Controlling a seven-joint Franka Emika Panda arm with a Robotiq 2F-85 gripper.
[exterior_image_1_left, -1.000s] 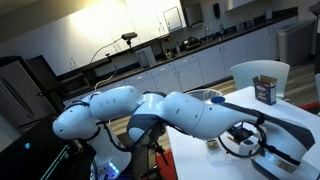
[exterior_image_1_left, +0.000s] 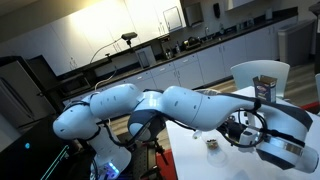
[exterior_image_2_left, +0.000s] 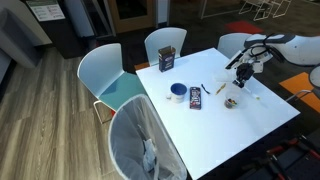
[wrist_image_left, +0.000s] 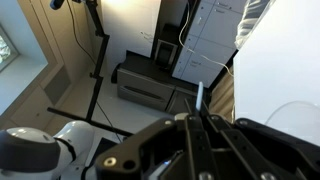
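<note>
In exterior view 2 my gripper (exterior_image_2_left: 241, 76) is over the right part of the white table (exterior_image_2_left: 205, 135). The wrist view shows its dark fingers (wrist_image_left: 196, 132) close together, shut. A thin pale stick-like shape (wrist_image_left: 199, 97) shows just beyond the fingertips; whether it lies between them I cannot tell. A small container with brown contents (exterior_image_2_left: 232, 101) stands near the gripper. Close by are a yellow item (exterior_image_2_left: 220, 88) and a white stick-like item (exterior_image_2_left: 253, 95). The arm hides most of the gripper in exterior view 1.
A dark box (exterior_image_2_left: 167, 58), a blue-and-white mug (exterior_image_2_left: 179, 93) and a dark packet (exterior_image_2_left: 195, 97) stand or lie on the table's far side from the arm. White chairs (exterior_image_2_left: 105, 65) and a bin (exterior_image_2_left: 140, 140) border it. The front-left tabletop is clear.
In exterior view 1 the arm has risen, and its wrist end now covers the lower part of the dark box. The small container stays where it was.
</note>
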